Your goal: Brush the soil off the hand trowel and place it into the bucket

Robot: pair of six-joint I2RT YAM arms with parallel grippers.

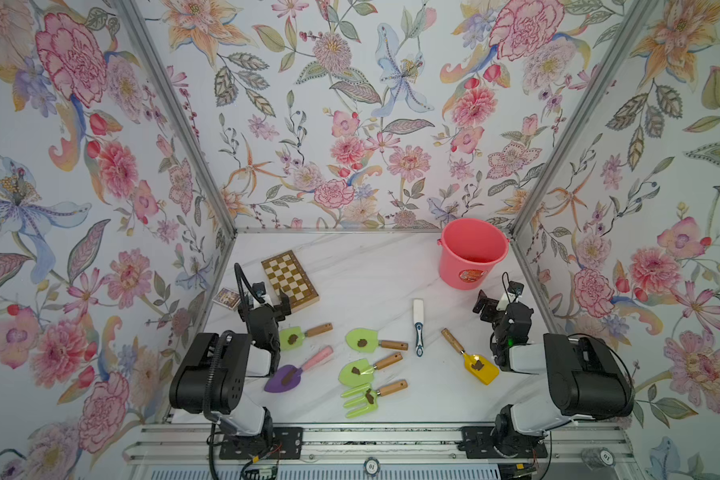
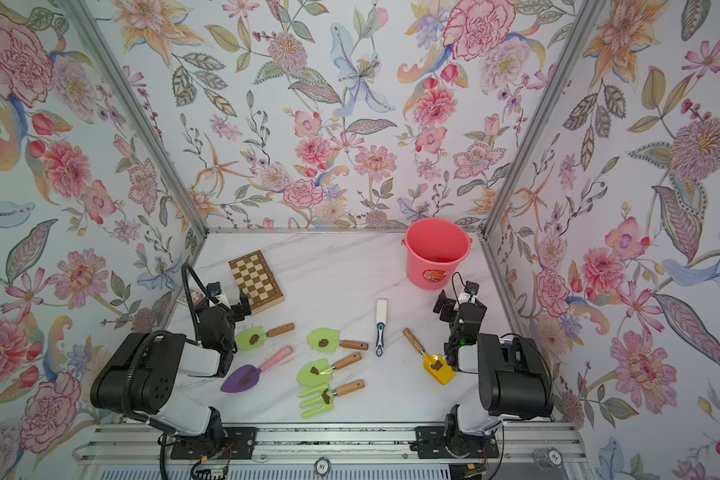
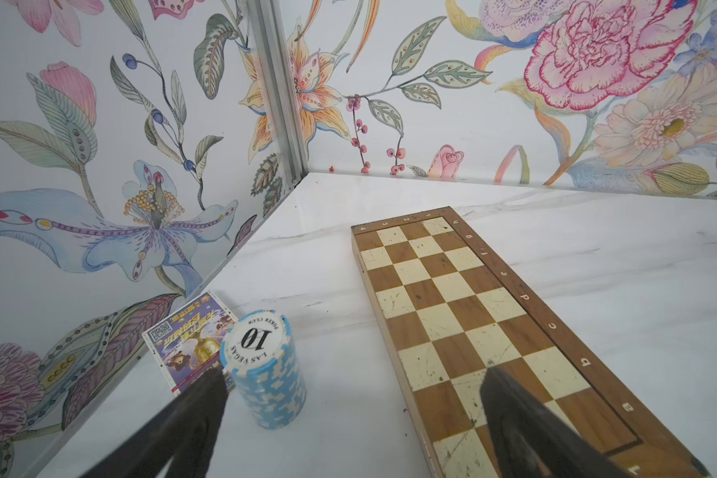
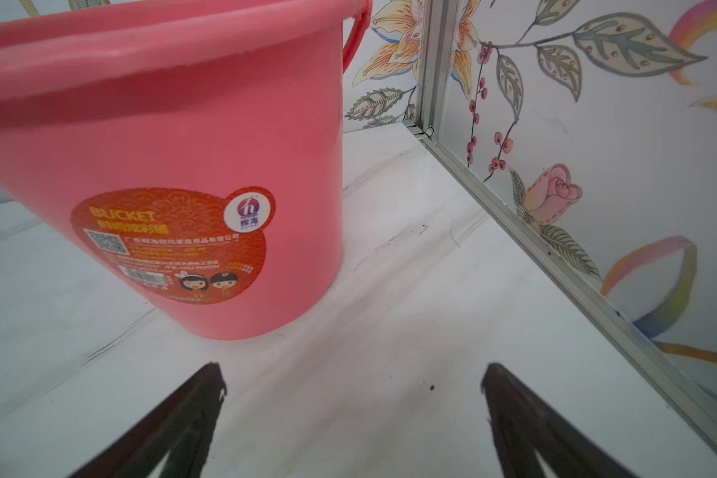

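A yellow trowel (image 1: 481,369) with a wooden handle lies at the right front, a dark soil patch on its blade. Left and centre are a purple trowel (image 1: 283,380) with a pink handle and three green trowels (image 1: 361,340), all bearing dark patches. A long white-and-blue brush (image 1: 418,324) rests between the centre tools and the yellow trowel. The pink bucket stands upright at the back right. My left gripper is open and empty near the chessboard; my right gripper, also open and empty, hovers in front of the bucket.
A wooden chessboard (image 3: 462,318) lies at the back left, beside a stack of blue-white chips (image 3: 267,370) and a printed card (image 3: 187,334). A green hand fork (image 1: 361,401) carries soil near the front edge. The back centre of the table is clear.
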